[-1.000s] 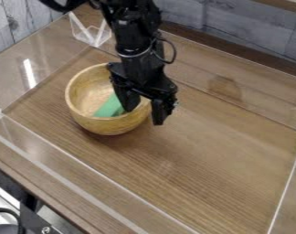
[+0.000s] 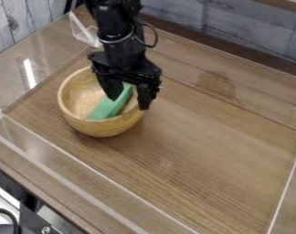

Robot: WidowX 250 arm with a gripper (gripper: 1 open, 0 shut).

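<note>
My black gripper (image 2: 123, 90) hangs over a round wooden bowl (image 2: 86, 122), its two fingers apart at the bowl's upper and right part. A green object (image 2: 109, 109) lies inside the bowl, just below and left of the gripper, partly hidden by it. Whether a finger touches the green object or the rim cannot be told.
The wooden tabletop (image 2: 212, 155) is clear to the right and below the bowl. A clear plastic item stands at the upper left near the table's edge. A dark cable loop shows at the lower left corner.
The gripper has shifted and risen slightly since about a second ago, its fingers now spread across the upper bowl. The bowl sits a little further left than a second ago.
</note>
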